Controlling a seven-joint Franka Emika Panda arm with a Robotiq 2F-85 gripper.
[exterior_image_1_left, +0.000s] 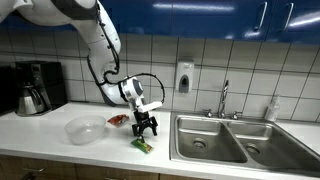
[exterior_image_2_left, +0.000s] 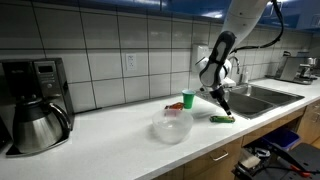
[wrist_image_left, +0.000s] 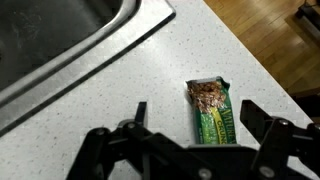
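Note:
A small packet, green with a brown end, lies flat on the white counter near its front edge. In exterior view 1 the packet is left of the sink; exterior view 2 shows the same packet below the hand. My gripper is open, its fingers apart on either side of the packet in the wrist view. From outside, the gripper appears just above the packet, with no grasp on it. The hand's body hides the packet's lower end in the wrist view.
A clear bowl sits to the packet's left. Behind it are a red item and a green cup. The sink lies to the right. A coffee maker stands at the counter's far end.

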